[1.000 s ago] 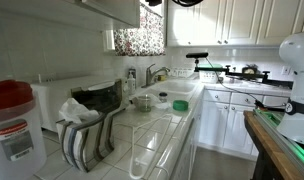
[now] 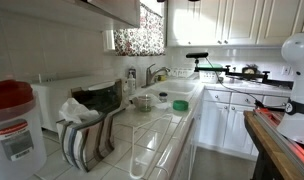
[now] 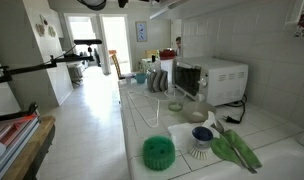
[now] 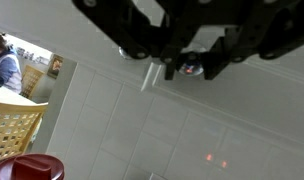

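Note:
In the wrist view my gripper is closed around a small shiny round piece (image 4: 193, 60) that looks like a cabinet knob. Its dark fingers (image 4: 170, 70) stand on both sides of it, against pale panels. A second shiny round piece (image 4: 123, 53) shows just to the left, near a white panel edge. White upper cabinets (image 2: 114, 8) run along the top of exterior view 1. Only a small part of the dark arm shows at that view's top edge, and the fingers cannot be made out there.
Below, the counter carries a dish rack (image 2: 89, 140), a red-lidded container (image 2: 17, 135), a green round item (image 3: 159, 152), a brush (image 3: 201, 137) and green leaf-shaped items (image 3: 236, 150). A white toaster oven (image 3: 221, 79) stands by the wall. The aisle floor (image 3: 91, 125) is clear.
The dark arm part at the top of exterior view 1 has shifted slightly upward, so less of it shows. The things on the counter have stayed in place.

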